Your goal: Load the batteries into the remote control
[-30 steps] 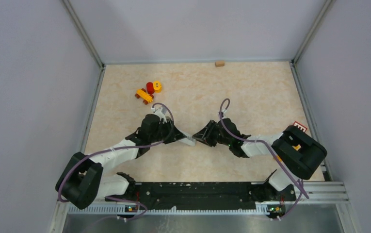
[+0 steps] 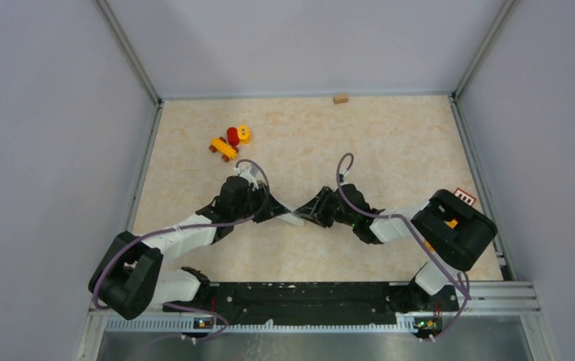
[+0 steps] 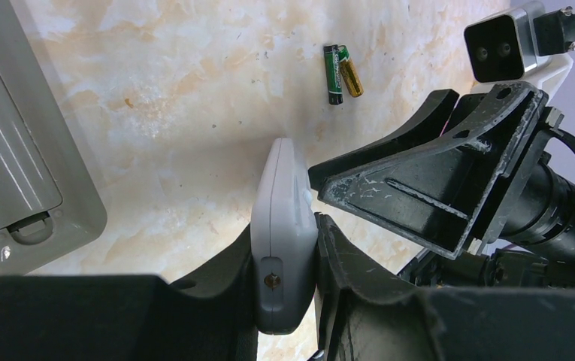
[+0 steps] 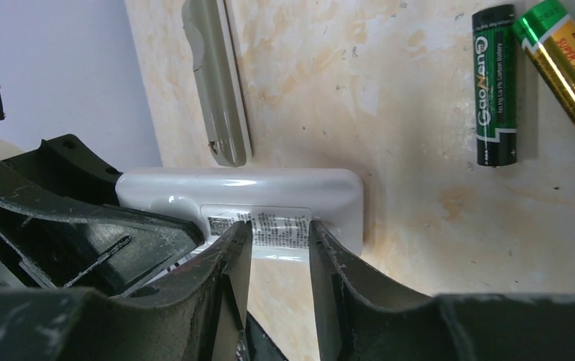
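Observation:
A white remote control (image 3: 282,218) is held in my left gripper, which is shut on it. The remote (image 4: 329,195) lies across the right wrist view, its barcode label facing that camera. My right gripper is part open, with fingertips against or just in front of the label; whether it grips cannot be told. A green battery (image 4: 494,90) and a gold-green battery (image 4: 562,75) lie side by side on the table.
A grey plastic object (image 3: 13,143) lies beside the remote. A toy car (image 2: 222,148), red and yellow pieces (image 2: 233,135) and a small wooden block (image 2: 340,98) lie farther back. The back of the table is mostly clear.
My right gripper and arm have shifted slightly left toward the remote since about a second ago. The left arm is nearly unchanged.

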